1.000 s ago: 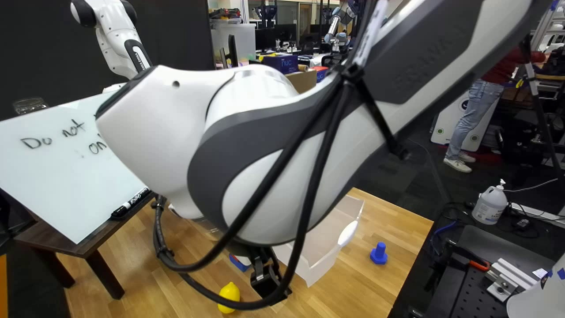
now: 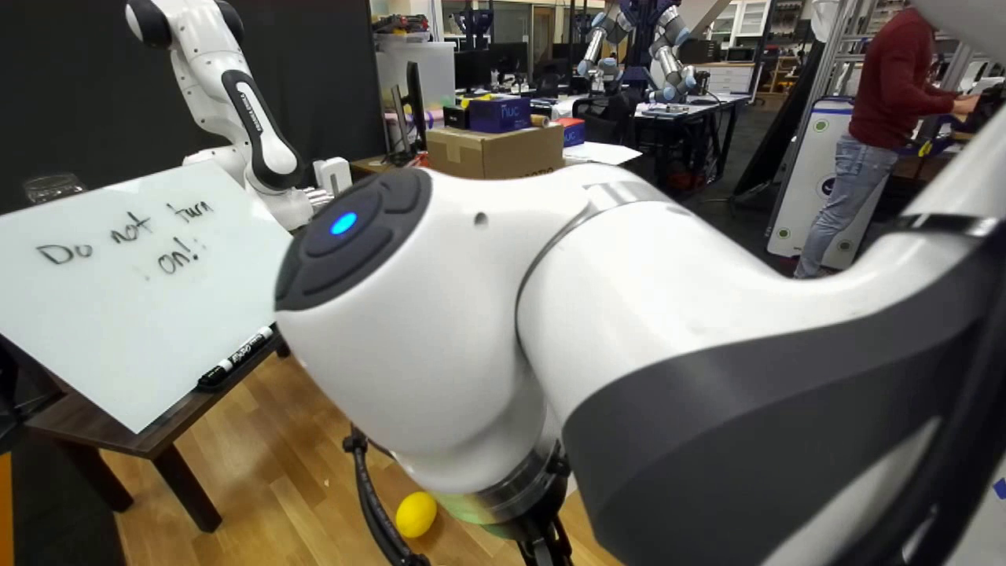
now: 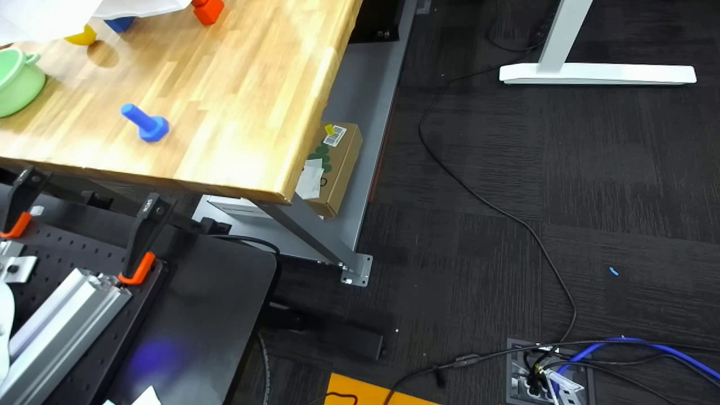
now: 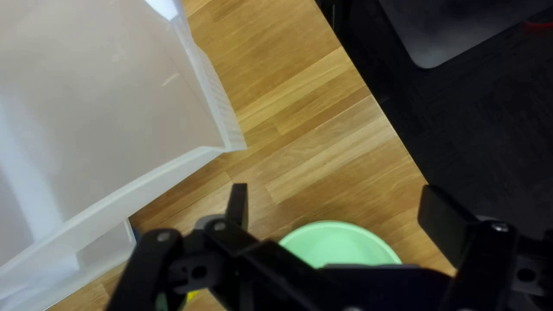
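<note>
My gripper is open in the wrist view, its dark fingers wide apart with nothing held between them. Beyond and below the gap shows part of a light green bowl (image 4: 339, 242), the rest hidden by the gripper body. The same bowl (image 3: 20, 82), with a small handle, stands at the left edge in exterior view 2. In exterior view 1 the gripper is cut by the bottom edge, partly over a strip of green. A yellow lemon (image 2: 416, 514) lies on the wooden table to its left. A blue bolt-like piece (image 3: 146, 124) lies near the table's front edge.
A translucent white bin (image 4: 103, 199) fills the wrist view's left side. A red block (image 3: 207, 11) and a blue object (image 3: 120, 24) sit near it. Clear wood surrounds the blue piece. A whiteboard (image 2: 141, 302) leans on a dark side table.
The arm has swung and its gripper has shifted right and lower in exterior view 1. The arm now blocks the bin and the blue piece there, while more of the whiteboard shows.
</note>
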